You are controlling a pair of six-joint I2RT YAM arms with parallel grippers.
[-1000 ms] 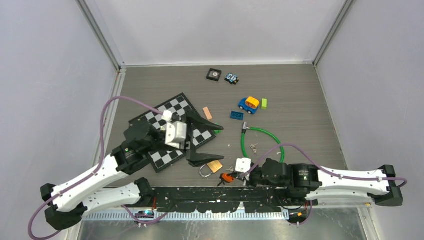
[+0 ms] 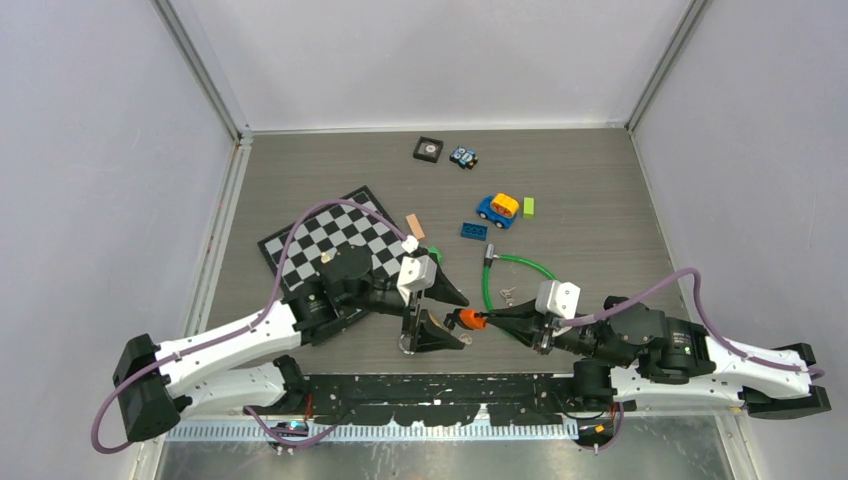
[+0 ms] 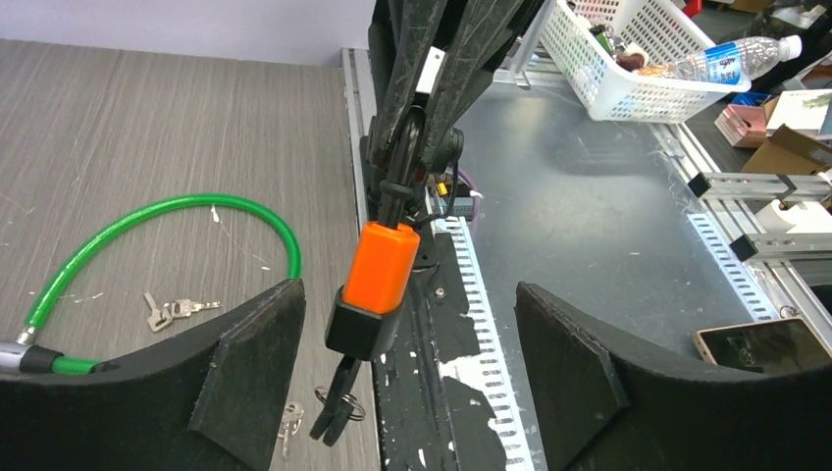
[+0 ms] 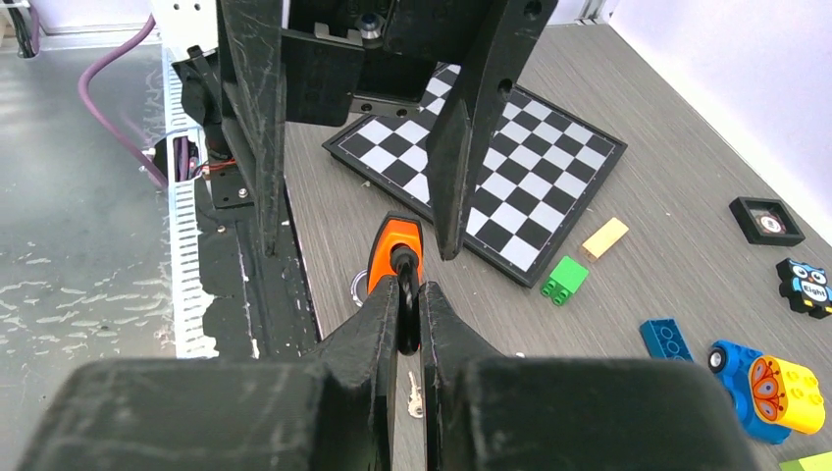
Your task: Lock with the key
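Note:
An orange-and-black padlock [image 3: 378,270] is held by its black shackle in my right gripper, which is shut on it; a key with a ring [image 3: 334,412] points from its black base. My left gripper [image 2: 450,322] stands open around the lock's free end, its two fingers spread on either side in the left wrist view, apparently not touching it. Loose keys [image 3: 182,310] lie on the wooden table inside the curve of a green cable lock [image 3: 186,201]. A second padlock [image 4: 358,285] is mostly hidden.
A chessboard [image 4: 530,177] lies at left, with toy blocks [image 4: 566,280], a blue toy car [image 2: 497,214] and small black items [image 2: 428,149] farther back. The table's back and right [image 2: 590,180] are largely clear; its front edge is just below both grippers.
My left gripper has moved right and toward the front, coming around the padlock. My right gripper has risen and shifted right with the orange padlock in it.

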